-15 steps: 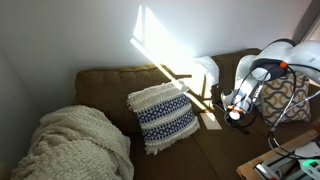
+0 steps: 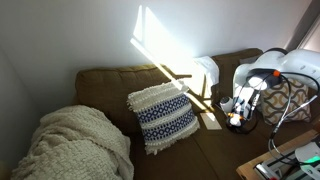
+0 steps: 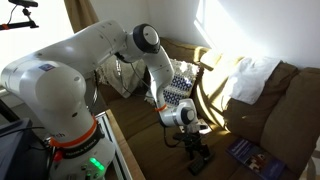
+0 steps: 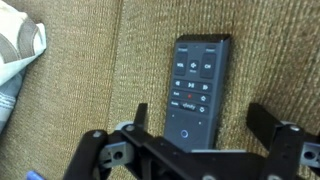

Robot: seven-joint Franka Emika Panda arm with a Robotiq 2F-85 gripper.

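Observation:
A slim black remote control (image 4: pixel 195 95) lies buttons up on the brown couch seat (image 4: pixel 85 120) in the wrist view. My gripper is over its lower end with the fingers apart, one finger (image 4: pixel 138 118) left of the remote and the other finger (image 4: pixel 264 122) to its right. Both sides show a gap between finger and remote. In exterior view 2 the dark remote (image 3: pixel 200 163) sits just below the gripper (image 3: pixel 192 155). From exterior view 1 the arm's wrist (image 2: pixel 238 112) hides what is beneath it.
A dark-covered book or case (image 3: pixel 258 160) lies on the seat to the side. White cloth (image 4: pixel 20 45) is at the wrist view's left edge. A blue-and-white cushion (image 2: pixel 165 115) and cream blanket (image 2: pixel 75 145) occupy the couch further left. Bare seat (image 2: pixel 180 160) lies in front of the cushion.
The arm's wrist and forearm have shifted slightly and turned near the same spot on the couch. The cushions and blanket have stayed put.

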